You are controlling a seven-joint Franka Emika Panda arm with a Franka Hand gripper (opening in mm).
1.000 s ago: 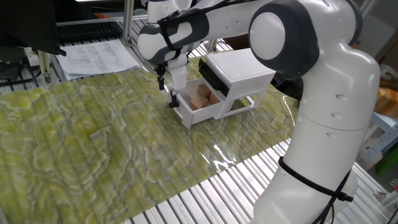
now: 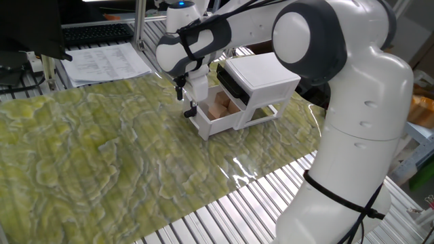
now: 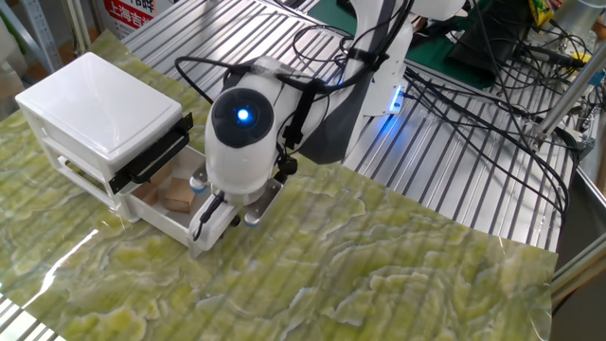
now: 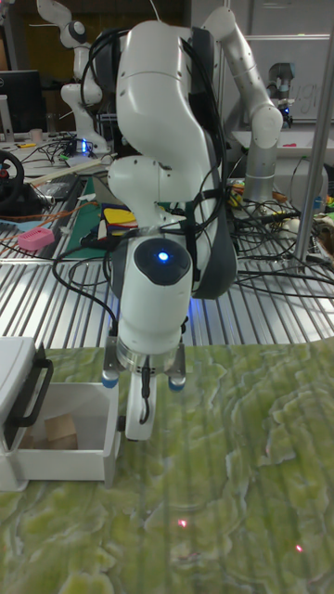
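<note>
A small white drawer cabinet (image 3: 99, 104) stands on the green marbled sheet. Its lower drawer (image 4: 89, 465) is pulled out, with several light-brown blocks (image 2: 218, 108) inside. A black knob (image 2: 190, 111) sits on the drawer's front. Close by that front, my gripper (image 4: 139, 433) points downward. In exterior view 1 the white hand hangs right over the front panel's far part, and in exterior view 2 it covers one end of the panel. The fingertips are not clear, so neither how far apart the gripper's fingers stand nor contact with the drawer can be told.
A black bar handle (image 3: 151, 156) juts from the cabinet above the open drawer. The green sheet (image 2: 102, 169) is bare away from the cabinet. Papers (image 2: 105, 63) and a keyboard (image 2: 95, 32) lie beyond its far edge. Loose cables (image 3: 492, 123) run beside the arm's base.
My hand has shifted slightly rightward and tilted a little in exterior view 1, staying by the drawer's front. The drawer, its blocks and the cabinet have not visibly moved.
</note>
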